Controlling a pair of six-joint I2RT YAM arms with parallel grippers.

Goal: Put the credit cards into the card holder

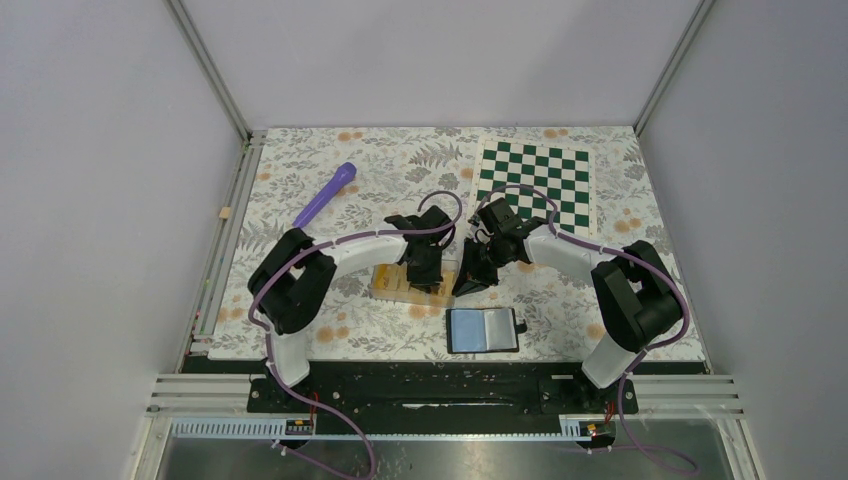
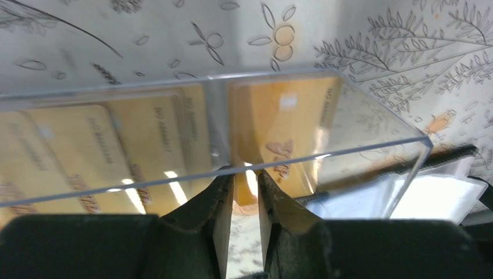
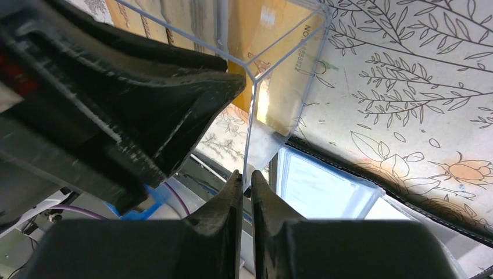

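Observation:
A clear box [image 1: 405,295] holds several gold cards standing in slots. The end card [image 2: 296,128] stands apart from the other cards [image 2: 142,139] at the box's right end. My left gripper reaches in at this end card, its fingers slightly apart, with the card's edge showing in the gap; no firm contact is visible. My right gripper is shut on the thin corner wall of the clear box [image 3: 251,125]. The card holder [image 1: 482,330] lies open in front, with blue and clear sleeves and a black border.
A green checkered board [image 1: 533,185] lies at the back right, and a purple microphone-shaped object [image 1: 327,194] at the back left. The two grippers are close together over the box. Both front corners of the patterned table [image 1: 590,345] are mostly clear.

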